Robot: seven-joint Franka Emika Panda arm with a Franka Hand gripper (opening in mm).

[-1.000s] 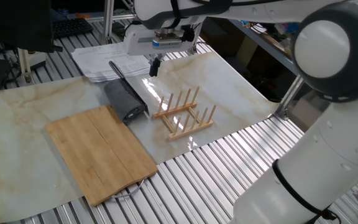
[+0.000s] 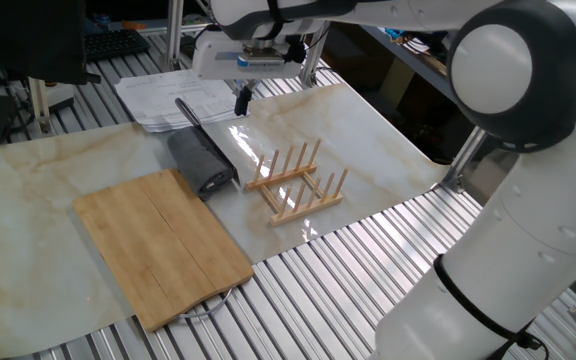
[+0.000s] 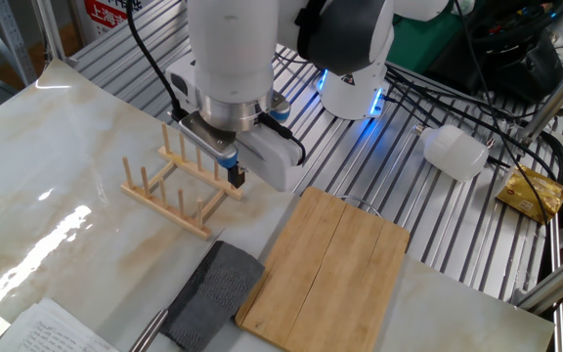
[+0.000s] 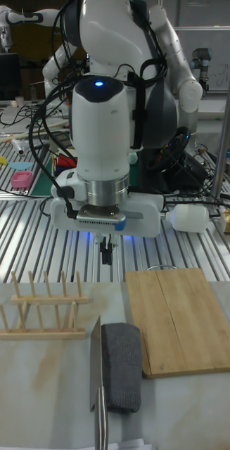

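Observation:
My gripper (image 4: 106,254) hangs in the air above the table, pointing down, with its dark fingers together and nothing visible between them. In the second exterior view the gripper (image 3: 236,177) overlaps one end of the wooden peg rack (image 3: 186,186). A knife (image 4: 101,420) with a metal handle leans against the rolled grey towel (image 4: 123,368), its blade on edge along the towel's side. Beside the towel lies a wooden cutting board (image 2: 163,245). The rack (image 2: 293,185) stands empty on the marbled sheet, on the knife's other side.
Papers (image 2: 178,98) lie by the knife handle's end. A white rounded object (image 3: 454,154) and a yellow packet (image 3: 533,193) sit on the slatted metal surface near the arm's base. Bare marbled sheet (image 2: 28,220) extends beyond the board.
The arm and gripper have shifted slightly left in the first exterior view over the last second. The towel, knife, rack and board have stayed put.

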